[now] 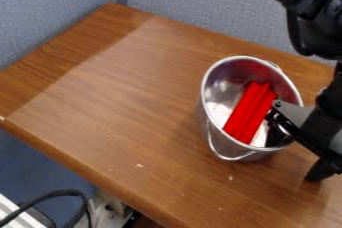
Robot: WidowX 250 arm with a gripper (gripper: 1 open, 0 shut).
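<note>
A metal bucket [219, 100] with a thin wire handle stands on the right part of the wooden table. Inside it lies a red object [249, 112], long and made of what look like several pieces. My black gripper [291, 142] reaches from the right over the bucket's right rim, with one finger at or inside the bucket and the other low outside it. The fingers are apart; the exact contact with the bucket or red object is hard to tell.
The left and middle of the table [114, 82] are clear. Grey padded walls stand behind and left. Cables lie below the table's front left edge.
</note>
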